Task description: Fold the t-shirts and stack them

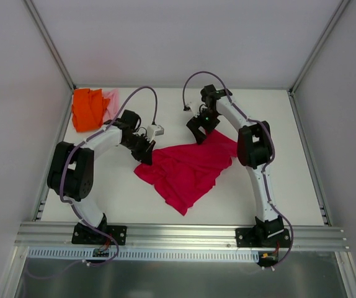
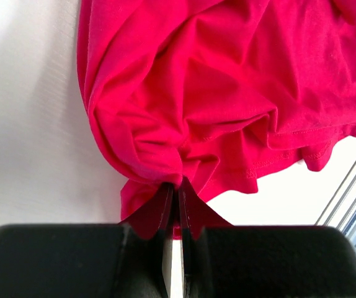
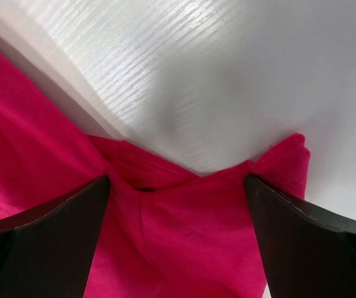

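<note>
A red t-shirt [image 1: 187,177] lies spread and rumpled on the white table. At its left end my left gripper is shut on the red fabric, which bunches at the fingertips. My right gripper is open over the shirt's upper right corner, with a ridge of red cloth lying between its fingers in the right wrist view.
An orange folded cloth [image 1: 86,110] and a pink one [image 1: 111,102] lie at the table's back left. Bare white table [image 1: 97,192] shows at the front left and along the right side.
</note>
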